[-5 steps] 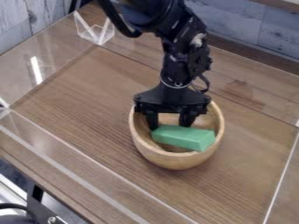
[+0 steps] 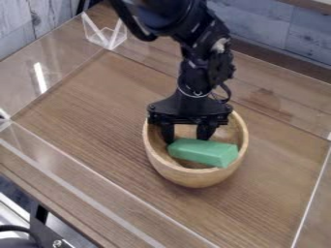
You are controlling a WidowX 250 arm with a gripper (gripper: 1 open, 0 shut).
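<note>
A round light wooden bowl stands on the table, right of centre. Inside it lies a mint-green block, tilted across the front half. The black gripper reaches down into the back of the bowl, just behind the block. Its fingertips are dark and partly hidden, so I cannot tell whether they are open, shut or touching the block.
The wooden table is bare to the left and right of the bowl. A clear plastic piece sits at the back left edge. Grey plank walls border the back.
</note>
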